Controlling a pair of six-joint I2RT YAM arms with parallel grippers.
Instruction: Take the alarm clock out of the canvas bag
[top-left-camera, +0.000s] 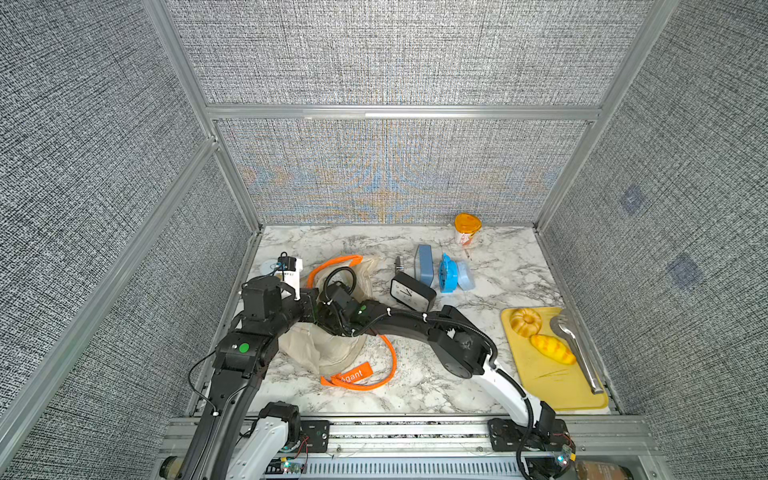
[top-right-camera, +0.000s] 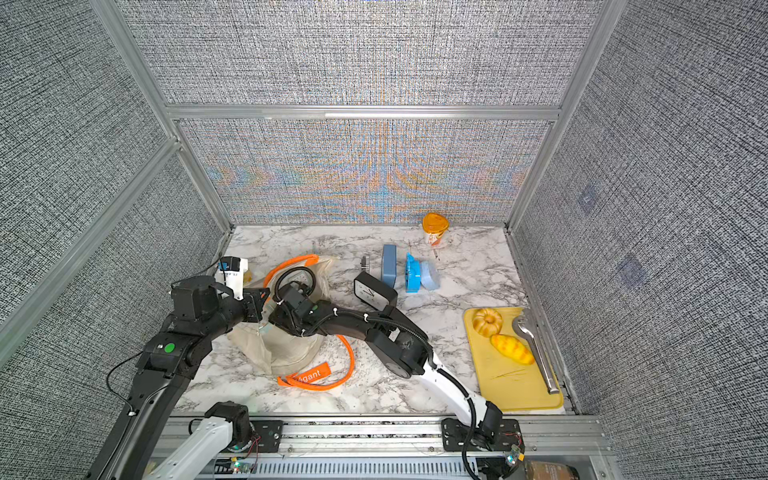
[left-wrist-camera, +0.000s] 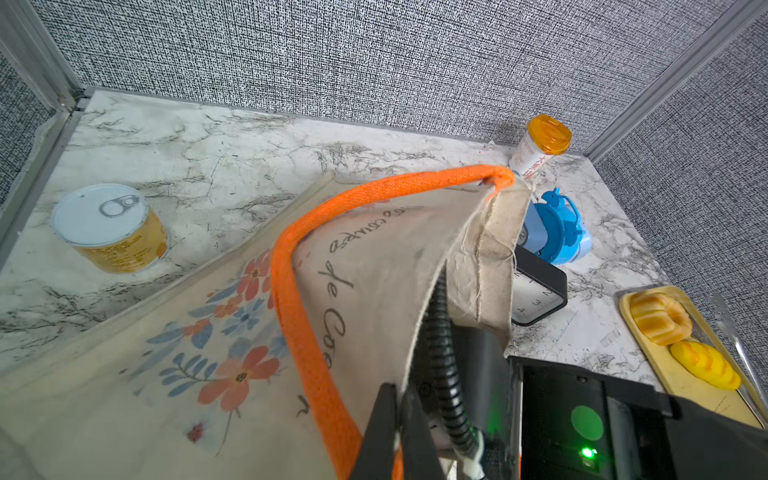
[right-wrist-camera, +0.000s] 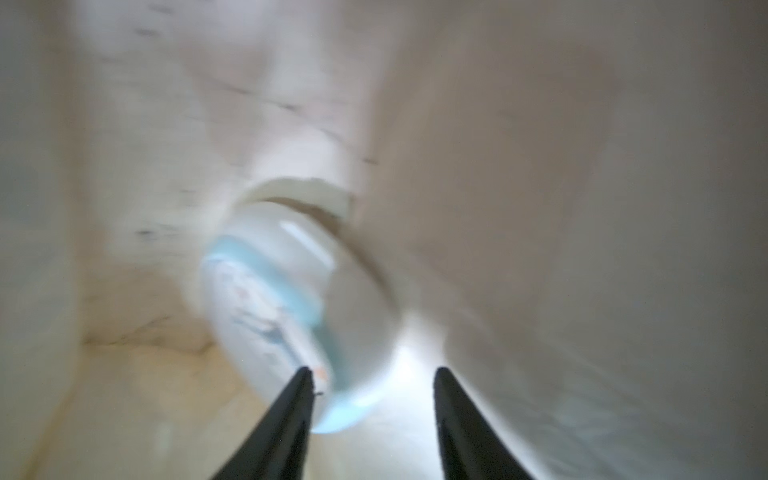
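Inside the canvas bag (top-left-camera: 320, 348), a round white alarm clock (right-wrist-camera: 304, 312) with a light blue ring leans against the cloth, blurred in the right wrist view. My right gripper is inside the bag, its fingers apart; the left fingertip overlaps the clock's lower part in the picture, and whether they touch I cannot tell. Along the bag's rim, my left gripper is shut on the cloth edge beside the orange handle (left-wrist-camera: 300, 320). From above, the right gripper's fingers and the clock are hidden by the arms and bag.
A black square clock (top-left-camera: 412, 292), a blue box (top-left-camera: 424, 264) and a blue-capped bottle (top-left-camera: 449, 273) stand close right of the bag. A can (left-wrist-camera: 112, 228) is left of it. A yellow board (top-left-camera: 552, 384) holds toy food and a pair of tongs.
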